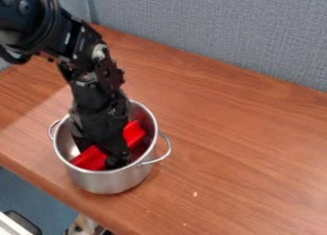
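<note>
A steel pot [118, 181] with two loop handles stands on the wooden table near its front left. Inside it lies a red object [134, 134], partly hidden. My black gripper [99, 151] reaches down into the pot from above, over the red object, which shows on both sides of it. The gripper is open; its lower tips are partly hidden in the dark of the pot.
The table [250, 153] is bare to the right and behind. A grey padded wall [224, 29] runs along the back. The table's front edge drops away at the lower left, close to the pot.
</note>
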